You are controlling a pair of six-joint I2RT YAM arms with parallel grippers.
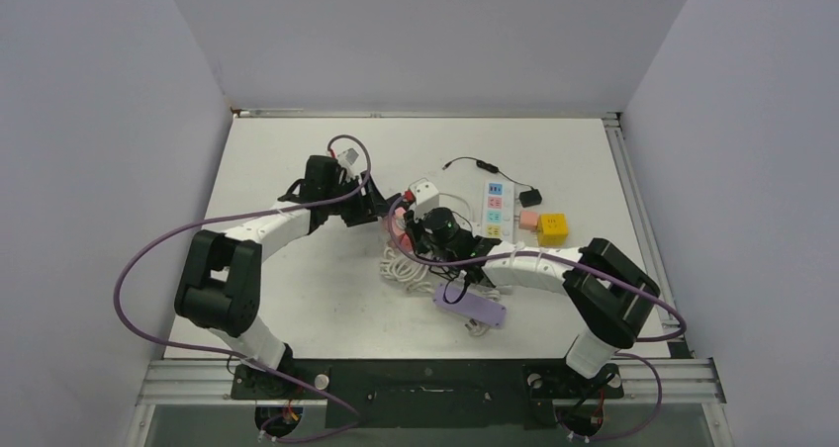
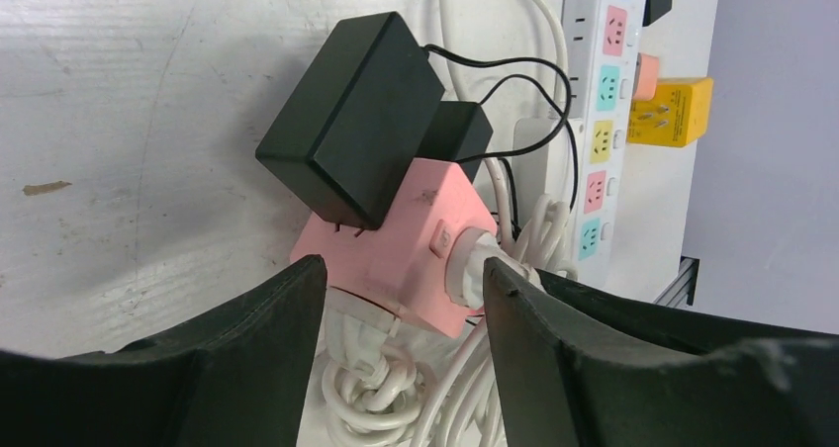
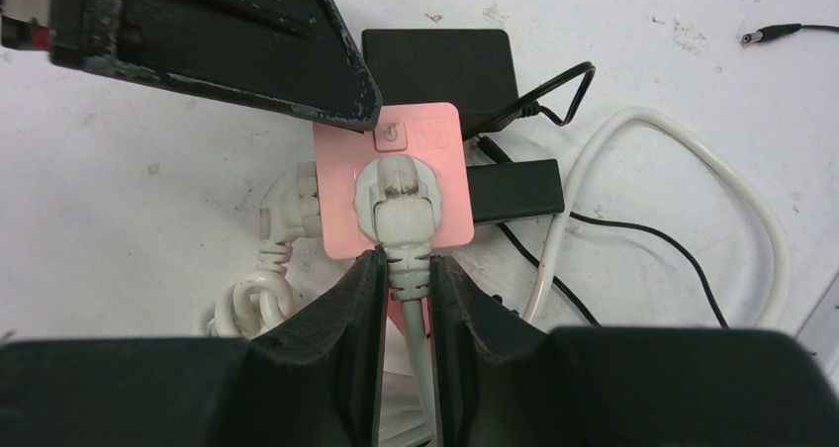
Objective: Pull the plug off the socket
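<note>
A pink cube socket (image 2: 416, 220) (image 3: 341, 195) has black adapters (image 2: 346, 111) (image 3: 435, 71) and white plugs in it. My right gripper closes round the neck of the front white plug (image 3: 401, 210), which still sits against the pink face. My left gripper is part open beside the pink cube, its fingertips apart at the cube's lower part, near the two white plugs. In the right wrist view a left finger (image 3: 237, 42) reaches in above the cube.
A white power strip (image 1: 499, 210) with a pink cube (image 1: 529, 221) and a yellow adapter (image 1: 552, 229) lies to the right. A purple strip (image 1: 470, 305) and coiled white cables lie in front. The back and left of the table are mostly clear.
</note>
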